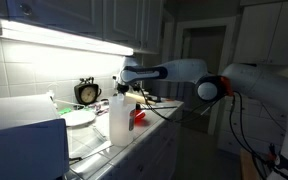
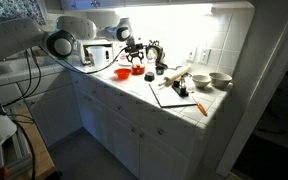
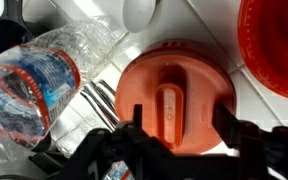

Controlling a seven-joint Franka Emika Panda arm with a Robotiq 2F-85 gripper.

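A round red-orange lid [image 3: 144,88] with a raised bar handle [image 3: 171,112] fills the middle of the wrist view. My gripper stands over it, its dark fingers [image 3: 226,122] apart, one on either side of the handle. No contact between fingers and handle shows. In exterior view 2 the gripper [image 2: 134,50] points down over the back of the counter, above a small red item [image 2: 137,70]. Exterior view 1 has the arm's end [image 1: 127,75] behind the white container, so the fingers are hard to make out there.
A clear plastic bottle [image 3: 34,85] lies close on the left. A red bowl [image 3: 274,45] is at the upper right, and a spoon [image 3: 138,12] at the top. Along the counter are a dark tray [image 2: 174,95], a rolling pin [image 2: 174,76] and pale bowls [image 2: 220,79].
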